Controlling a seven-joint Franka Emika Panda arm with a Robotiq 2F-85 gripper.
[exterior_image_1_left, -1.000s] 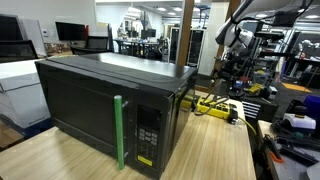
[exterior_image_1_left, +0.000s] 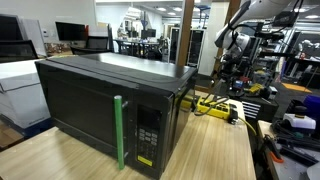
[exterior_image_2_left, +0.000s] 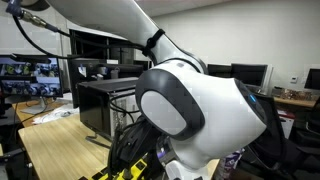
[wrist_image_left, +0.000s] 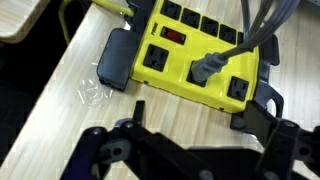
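In the wrist view my gripper is open above the table, its two dark fingers wide apart with only bare wood showing between them. A yellow power strip (wrist_image_left: 170, 62) with black ends lies just ahead of the fingers, and a thick grey plug with cables sits in one of its sockets. In exterior view 1 the arm (exterior_image_1_left: 233, 42) reaches in over the far end of the table, near the power strip (exterior_image_1_left: 212, 106). Exterior view 2 shows the white arm (exterior_image_2_left: 195, 105) large in front, covering much of the table.
A black microwave (exterior_image_1_left: 100, 100) with a green handle (exterior_image_1_left: 119, 130) fills the table's left and middle. Loose clear ties (wrist_image_left: 92, 93) lie beside the strip. Cables run across the table's far end. Bare wood (exterior_image_1_left: 205, 150) shows right of the microwave.
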